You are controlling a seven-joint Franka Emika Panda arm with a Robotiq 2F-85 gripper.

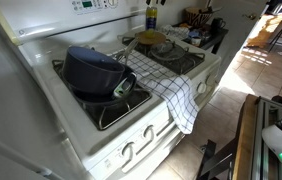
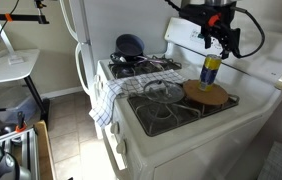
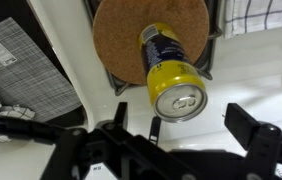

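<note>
A yellow and dark blue can (image 3: 169, 65) stands upright on a round cork mat (image 3: 124, 35); in exterior view 2 the can (image 2: 210, 70) rises from the mat (image 2: 205, 94) on the stove's burner. My gripper is open directly over the can, its two dark fingers apart on either side of the can's top in the wrist view. From exterior view 2 the gripper (image 2: 217, 48) appears just above the can's top. In exterior view 1 the can (image 1: 151, 18) shows at the stove's far end. Whether a finger touches it, I cannot tell.
A glass lid (image 2: 163, 91) lies beside the mat. A checkered towel (image 1: 169, 85) drapes over the middle of the stove. The dark blue pot (image 1: 93, 70) occupies the near burner in exterior view 1. The stove's back panel (image 2: 243, 50) stands close behind the can.
</note>
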